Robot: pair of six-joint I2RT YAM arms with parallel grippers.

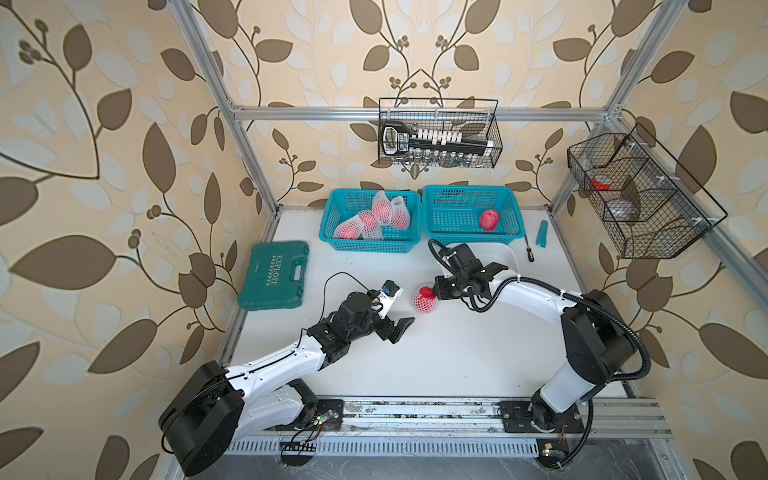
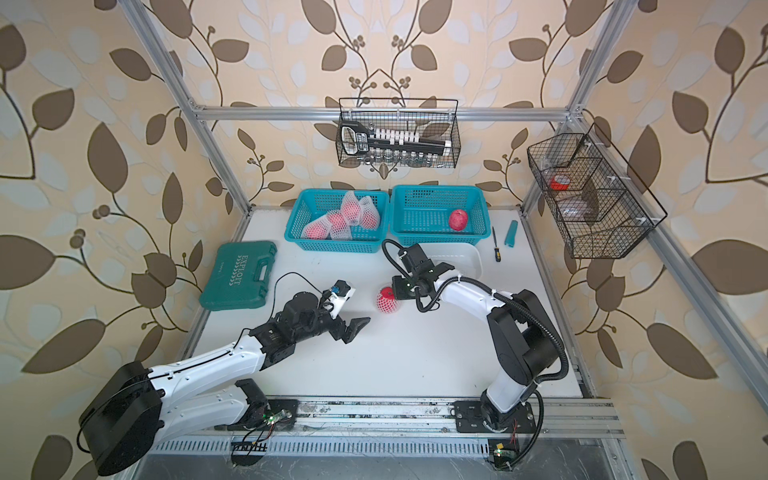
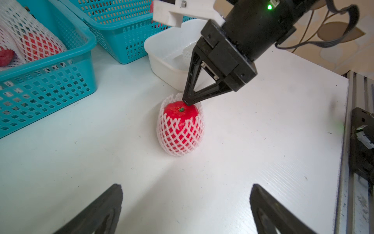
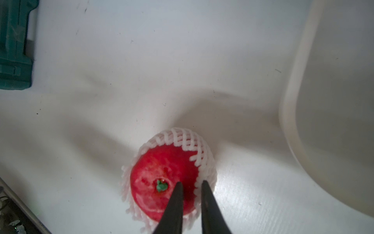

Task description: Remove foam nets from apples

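A red apple (image 3: 180, 134) stands upright on the table in a white foam net (image 3: 176, 145), its top and green stem bare. In the right wrist view the net's rim (image 4: 183, 136) circles the apple. My right gripper is at the apple's top edge, its fingertips close together with a narrow gap. One finger is over the red skin, the other by the net's rim; whether the net is pinched between them I cannot tell. My left gripper stands open, apart from the apple, with only table between its fingers.
Netted apples fill much of the left teal basket (image 1: 332, 240); one bare apple (image 1: 489, 220) lies in the right teal basket (image 1: 448, 234). A white tray (image 3: 163, 64) stands behind the right gripper. A green case (image 1: 273, 276) lies at left. The front table is clear.
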